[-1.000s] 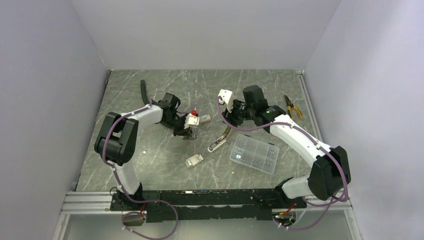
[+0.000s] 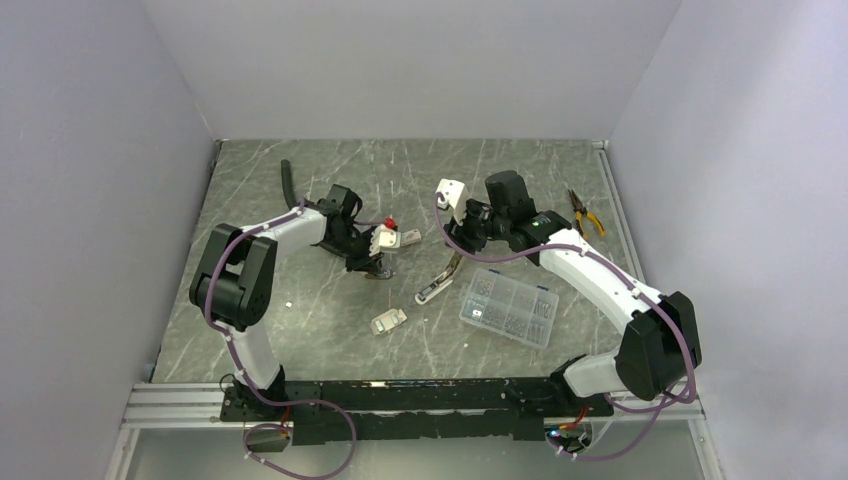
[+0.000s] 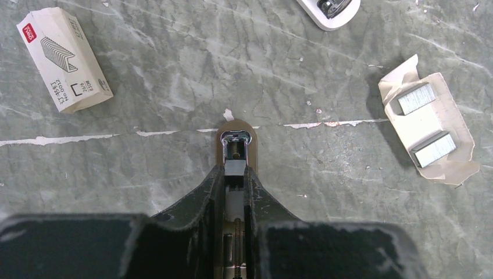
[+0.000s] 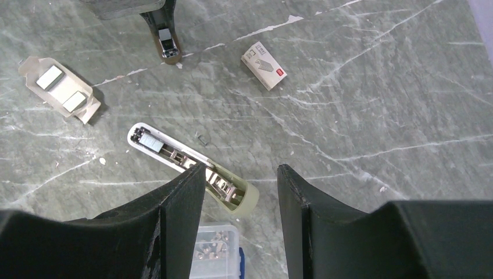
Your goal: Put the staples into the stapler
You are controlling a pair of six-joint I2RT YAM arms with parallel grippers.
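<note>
A brown stapler (image 3: 252, 145) lies opened beneath my left gripper, its front end and metal channel showing. The left fingers are shut on a small grey staple strip (image 3: 235, 167), which sits in or just over the channel; whether it is seated I cannot tell. A second stapler (image 4: 183, 155), white and olive, lies open with a staple strip (image 4: 151, 143) in its channel. Above that stapler's olive end, my right gripper stands open, nothing between its fingers. Two more staple strips lie in a torn carton tray (image 3: 432, 117).
A closed staple box (image 3: 65, 58) lies beside the brown stapler. The clear compartment case (image 2: 510, 307) is at the right front, with pliers (image 2: 586, 213) farther back. Loose staples (image 4: 202, 139) are near the white stapler. The front left of the table is mostly clear.
My left gripper has shifted very slightly over the brown stapler. The right arm and the other objects look unmoved.
</note>
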